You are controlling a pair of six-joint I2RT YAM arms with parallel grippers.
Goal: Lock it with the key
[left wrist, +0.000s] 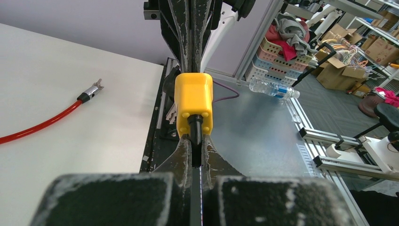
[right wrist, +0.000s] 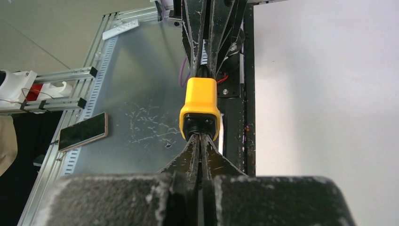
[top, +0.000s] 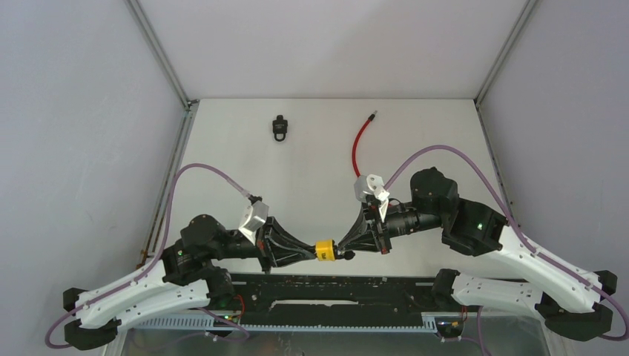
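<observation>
In the top view a yellow lock body (top: 325, 251) hangs in the air near the table's front edge. My left gripper (top: 314, 254) is shut on it from the left; in the left wrist view, its fingers (left wrist: 217, 164) hold the black rod (left wrist: 195, 141) that sticks out of the body. A small black knob (top: 348, 255) shows at the lock's right side. Close up against the lock's black end face (right wrist: 199, 123) is my right gripper, with its fingers together. No key can be made out between these fingers or in the face; the fingertips hide that spot.
A small black padlock-shaped object (top: 280, 127) lies at the back left of the white table (top: 319, 163). A red cable (top: 356, 148) with a metal end runs at the back right and passes under my right arm. Between the two lies bare table.
</observation>
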